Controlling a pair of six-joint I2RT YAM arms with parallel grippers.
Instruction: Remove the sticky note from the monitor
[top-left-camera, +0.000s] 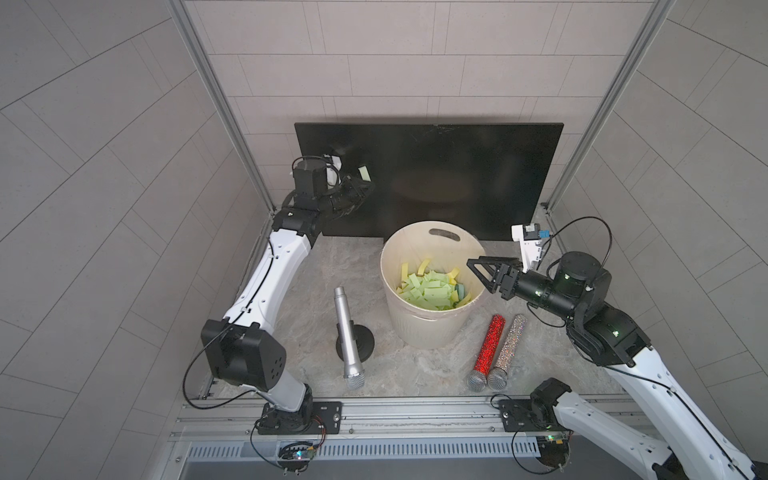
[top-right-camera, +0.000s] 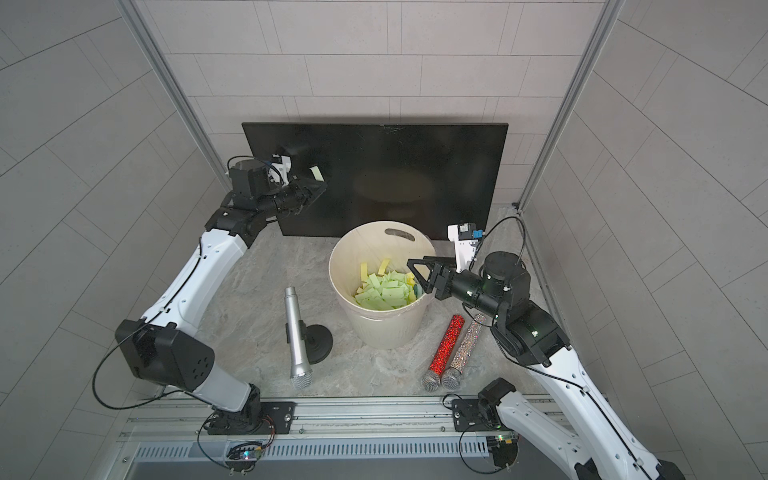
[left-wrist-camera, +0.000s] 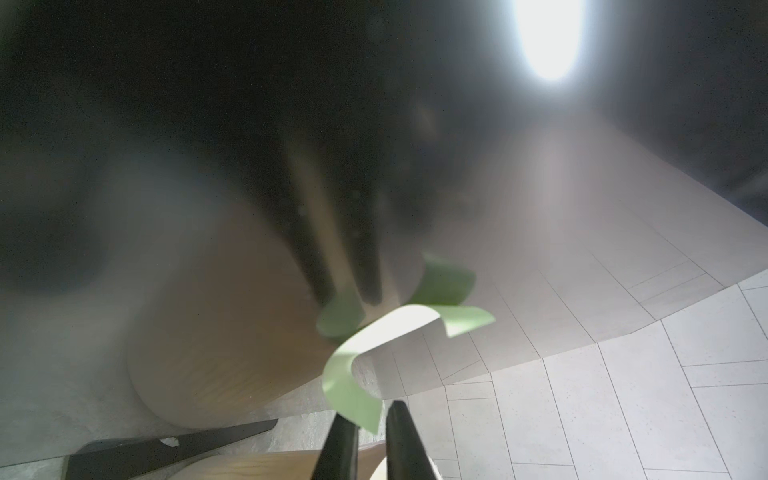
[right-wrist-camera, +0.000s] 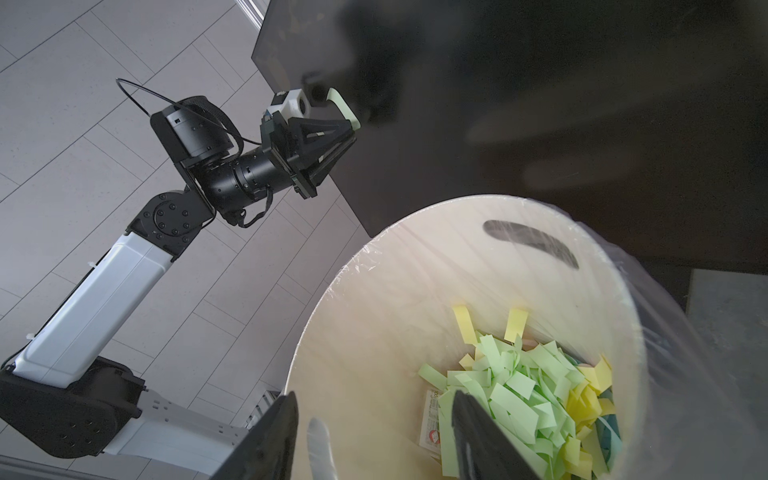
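The black monitor (top-left-camera: 448, 168) stands at the back. A curled pale green sticky note (left-wrist-camera: 344, 372) is on its screen, upper left in the top views, with its reflection behind it. My left gripper is at the note's lower end, fingertips a little apart; whether they touch the paper is unclear. In the top views it is dark against the screen. My right gripper (top-left-camera: 472, 266) hangs over the right rim of the cream bin (top-left-camera: 408, 308), its fingers parted with nothing seen between them.
The bin holds many green and yellow notes. A silver microphone (top-left-camera: 345, 328) on a stand lies front left; a red microphone (top-left-camera: 488, 348) and a glittery one (top-left-camera: 508, 348) lie front right. Tiled walls enclose the sides.
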